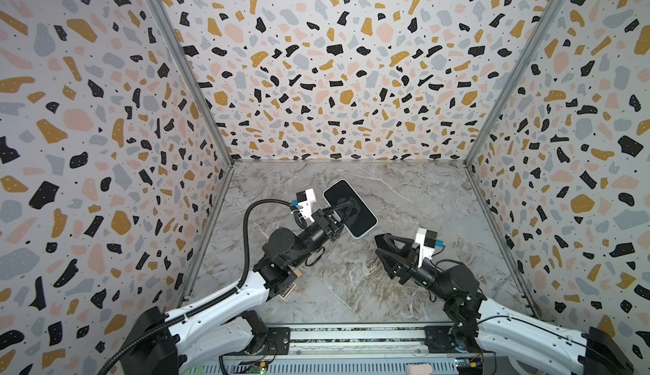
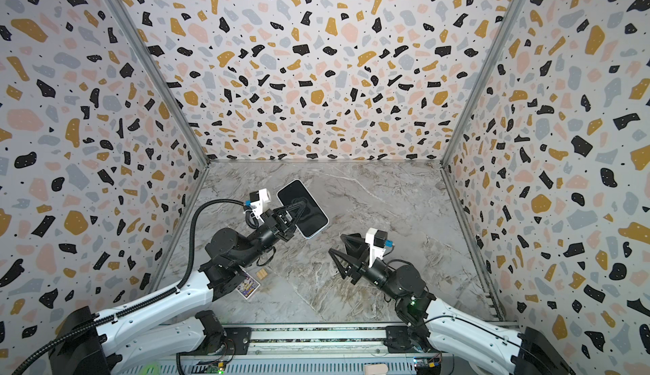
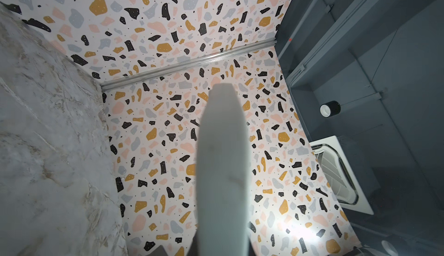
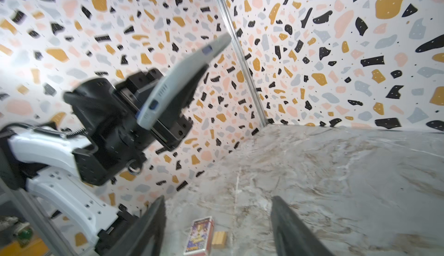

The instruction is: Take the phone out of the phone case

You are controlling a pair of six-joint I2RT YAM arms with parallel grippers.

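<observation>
The phone [image 1: 356, 218], black screen with a pale rim, hangs tilted above the floor in my left gripper [image 1: 346, 207], which is shut on it. In the left wrist view the phone's pale edge [image 3: 222, 163] fills the middle, blurred; in the right wrist view it shows side-on [image 4: 173, 87]. My right gripper [image 2: 333, 262] is below and right of the phone, apart from it, part open, with nothing seen between its fingers in the right wrist view. A dark shape behind the right gripper is too covered to tell whether it is the case.
A printed box [image 2: 247, 285] and a small tan block [image 2: 261, 274] lie beside the left arm. Patterned walls close in the marble surface at back and sides. The back and right of the surface are clear.
</observation>
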